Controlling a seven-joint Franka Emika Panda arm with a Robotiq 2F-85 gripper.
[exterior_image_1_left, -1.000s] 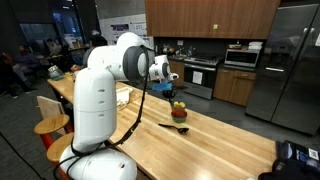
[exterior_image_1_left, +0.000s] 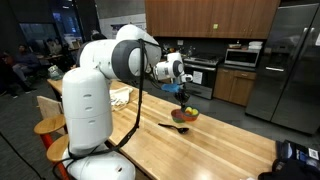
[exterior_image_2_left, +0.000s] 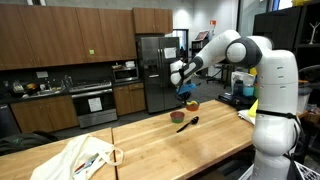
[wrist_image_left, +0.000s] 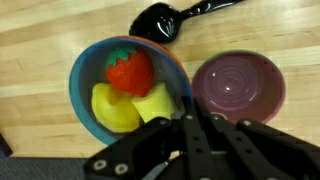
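A blue-lined bowl (wrist_image_left: 90, 75) holds a red strawberry (wrist_image_left: 130, 72), a yellow lemon-like piece (wrist_image_left: 115, 107) and a pale yellow block (wrist_image_left: 155, 103). An orange edge shows along its far side; whether that is a second bowl cannot be told. In the wrist view my gripper is shut on this bowl's right rim. Right beside it sits an empty pinkish bowl (wrist_image_left: 238, 87) on the table. Exterior view 2 shows the filled bowl (exterior_image_2_left: 192, 106) behind the pinkish bowl (exterior_image_2_left: 177, 117), apparently raised.
A black spoon (wrist_image_left: 158, 22) lies on the wooden table near both bowls, also visible as a dark utensil (exterior_image_1_left: 174, 128) in exterior view 1. A white cloth (exterior_image_2_left: 75, 155) bag lies on the table. Much of the near tabletop (exterior_image_1_left: 215, 145) is bare.
In exterior view 1 the fruit, earlier stacked above the bowl, now sits lower and to the right of it. My gripper has come down and right to the bowls.
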